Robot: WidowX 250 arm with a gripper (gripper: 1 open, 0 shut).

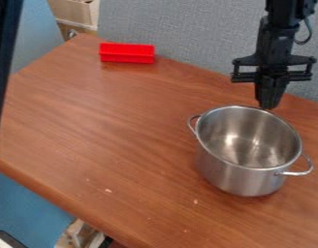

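Observation:
My black gripper [270, 100] hangs at the upper right, just above the back rim of a steel pot [233, 174] with two side handles, its fingertips pointing down and held shut with nothing visible between them. The pot stands on the right part of the wooden table. A red rectangular block [127, 52] lies at the back left of the table, well apart from the gripper.
The wooden table [84, 126] is clear across its left and middle except for the red block at the back and a few small crumbs towards the front. A grey padded wall [174, 29] runs along the back, and a dark upright shape fills the left edge of the view.

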